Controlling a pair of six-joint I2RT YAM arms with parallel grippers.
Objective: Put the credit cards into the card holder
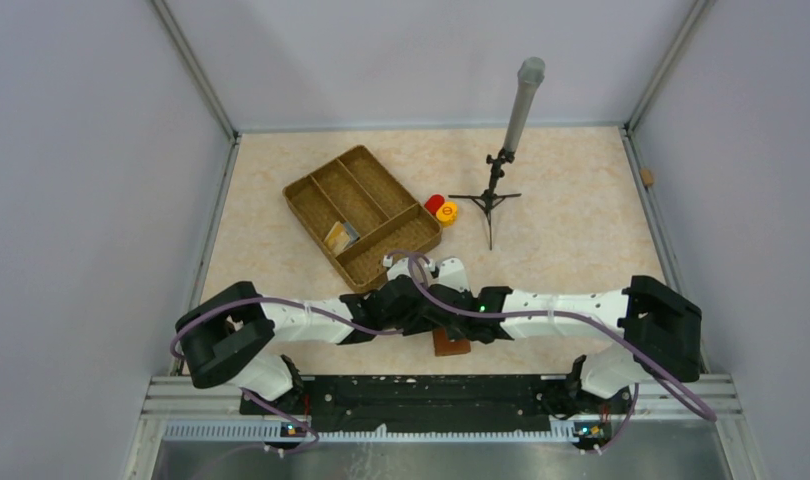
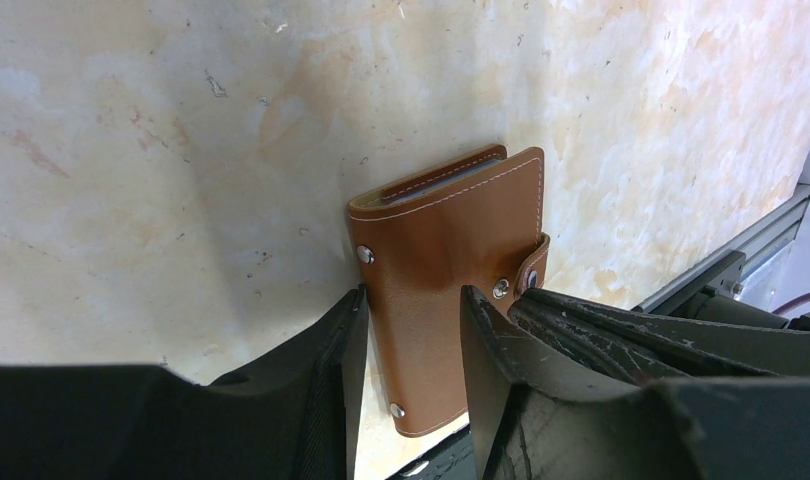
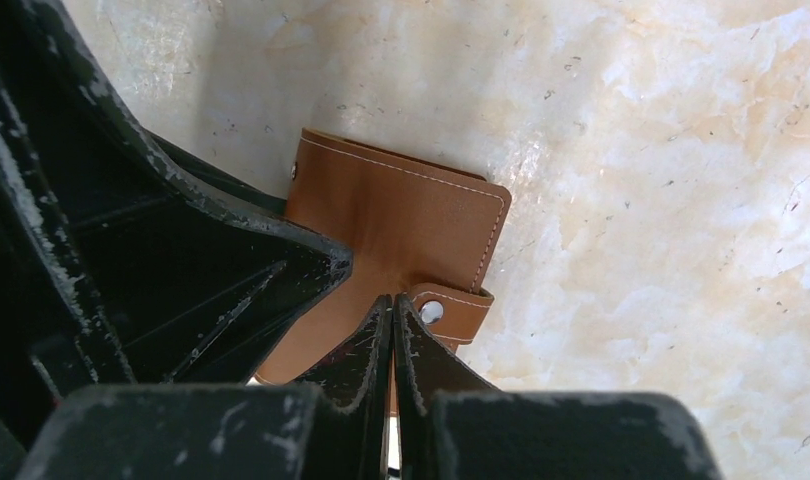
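Observation:
A brown leather card holder [image 1: 451, 345] lies on the table below both wrists. In the left wrist view its folded body [image 2: 431, 260] sits between and just beyond the fingertips of my left gripper, which stands part open. My right gripper is shut with nothing between its fingers, over the holder [image 3: 371, 210] beside its snap strap [image 3: 456, 315]. A dark finger of the left gripper crosses the right wrist view from the left. Flat cards [image 1: 339, 236] lie in a compartment of the wicker tray.
The divided wicker tray [image 1: 366, 185] stands at back left. Red and yellow objects [image 1: 446, 213] lie beside it, and a tripod stand [image 1: 491, 196] is at back right. Both arms crowd together at front centre; the table's sides are otherwise clear.

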